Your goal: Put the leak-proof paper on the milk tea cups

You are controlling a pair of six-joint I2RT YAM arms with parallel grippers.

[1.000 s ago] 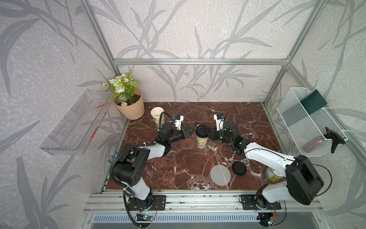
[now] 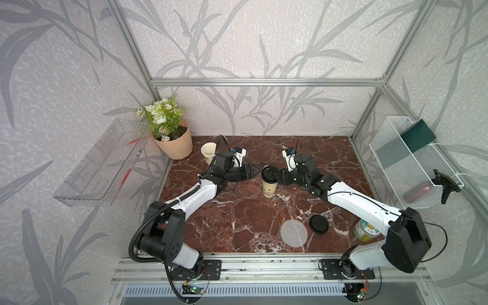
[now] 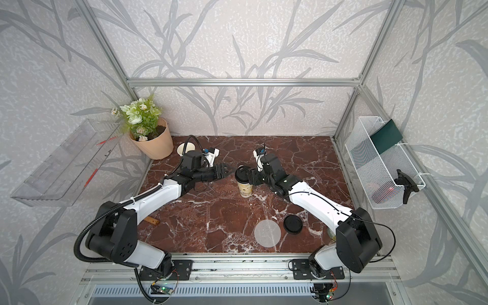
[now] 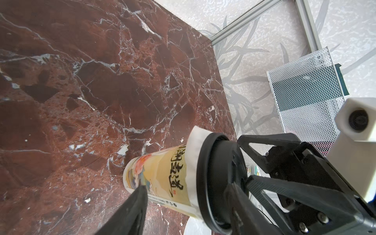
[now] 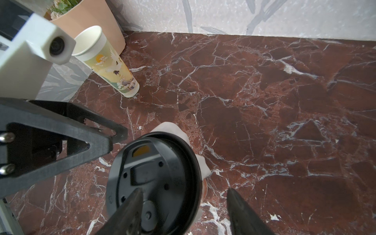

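A milk tea cup (image 2: 269, 185) stands mid-table with a black lid (image 5: 156, 184) on it; white paper (image 4: 195, 137) shows from under the lid's rim. My left gripper (image 2: 254, 170) is at the cup's left, its fingers apart, the lid in view beyond them. My right gripper (image 3: 250, 176) is at the lid's right side, fingers apart over the lid; contact is hard to tell. A second, open cup (image 5: 107, 64) stands at the back left. A round translucent sheet (image 2: 293, 233) and a spare black lid (image 2: 318, 224) lie at the front right.
A flower pot (image 2: 175, 145) stands at the back left. A wire basket (image 2: 406, 167) is at the right, a clear bin (image 2: 96, 167) at the left. A tin (image 2: 367, 229) sits at the front right. The back middle of the table is clear.
My left arm has shifted, its gripper moving slightly up and right in the top view. My right gripper has moved slightly. The cup stands in about the same place.
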